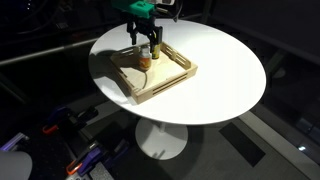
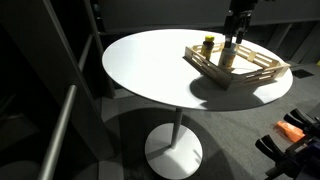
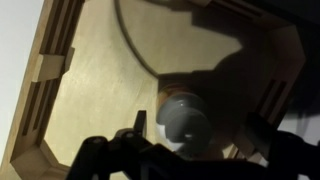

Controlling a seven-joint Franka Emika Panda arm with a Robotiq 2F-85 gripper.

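Observation:
A pale wooden tray sits on the round white table, with two small bottles inside. The nearer one, an orange-and-white bottle, stands upright below my open gripper. In the wrist view its grey-white cap shows between the spread fingers, with no grip visible. A second, darker bottle is just behind it; exterior view 2 shows its yellow lid. The orange-and-white bottle there is partly under the gripper.
Slatted low walls enclose the tray, and its floor is bare away from the bottles. A thin dark curved line crosses that floor. The white table is clear right of the tray.

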